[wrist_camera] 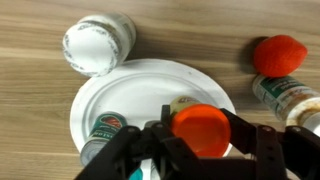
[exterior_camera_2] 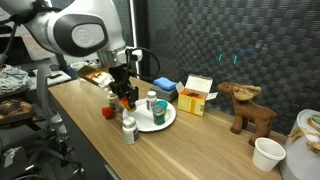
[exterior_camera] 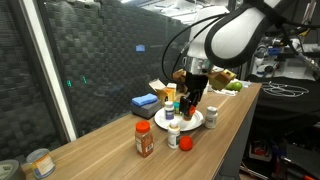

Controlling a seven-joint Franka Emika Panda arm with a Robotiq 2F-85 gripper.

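An orange-capped bottle (wrist_camera: 201, 130) is gripped in my gripper, its cap filling the gap between the fingers in the wrist view. The gripper (exterior_camera: 190, 105) hangs over the white plate (exterior_camera: 164, 121) in exterior view 1. In exterior view 2 the orange cap (exterior_camera_2: 126, 102) shows at the plate's left side. A green-capped jar (wrist_camera: 104, 134) stands on the plate beside the held bottle. Whether the bottle touches the plate cannot be told.
A white-lidded jar (wrist_camera: 98, 45) and a red ball-like thing (wrist_camera: 279, 56) are beside the plate. An orange-lidded spice jar (exterior_camera: 144, 138) and a white bottle (exterior_camera: 173, 135) stand nearer. A yellow box (exterior_camera_2: 197, 95), a brown moose (exterior_camera_2: 248, 107) and a white cup (exterior_camera_2: 268, 153) sit farther along the table.
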